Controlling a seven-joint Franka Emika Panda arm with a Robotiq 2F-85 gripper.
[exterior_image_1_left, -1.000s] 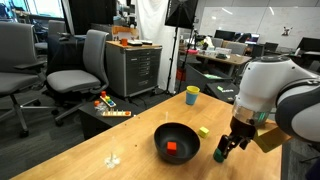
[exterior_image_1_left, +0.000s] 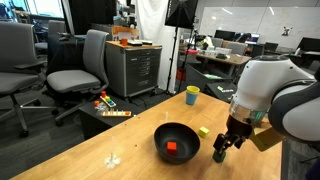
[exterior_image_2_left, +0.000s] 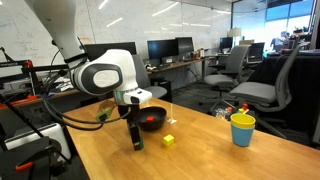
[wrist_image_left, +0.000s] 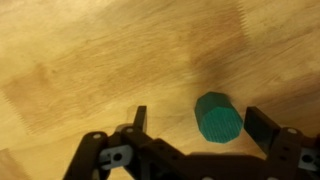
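A dark green faceted block (wrist_image_left: 218, 118) stands on the wooden table, its top facing the wrist camera. My gripper is open above it, and the block lies between the finger lines, much closer to the right finger (wrist_image_left: 260, 128) than to the left one. Whether that finger touches it I cannot tell. In exterior view 1 the green block (exterior_image_1_left: 219, 156) shows just below the fingers, and in exterior view 2 the green block (exterior_image_2_left: 139, 143) is partly hidden by the gripper.
A black bowl (exterior_image_1_left: 190, 133) with a red block (exterior_image_1_left: 171, 147) inside stands beside the gripper. A small yellow block (exterior_image_2_left: 168, 140) lies nearby, with a blue-and-yellow cup (exterior_image_2_left: 242, 130) farther off. Much of the table's near side is bare.
My gripper has moved slightly sideways. The block, the bowl and the other objects look unmoved.
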